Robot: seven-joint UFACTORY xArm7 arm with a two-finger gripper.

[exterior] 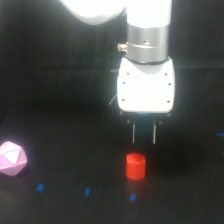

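Observation:
A small red block (135, 166), rounded or many-sided, stands on the dark surface near the middle of the camera view. My gripper (143, 141) appears just above the block in the picture and a little to its right. Its two thin fingers (133, 132) stand apart, with nothing visible held between them. The tips look clear of the block, though their height above the surface is hard to judge.
A pink faceted ball (12, 158) lies at the left edge. Several small blue marks dot the dark surface (70, 210), one of them a blue mark (87, 191) left of the block. Otherwise the surface around the block looks clear.

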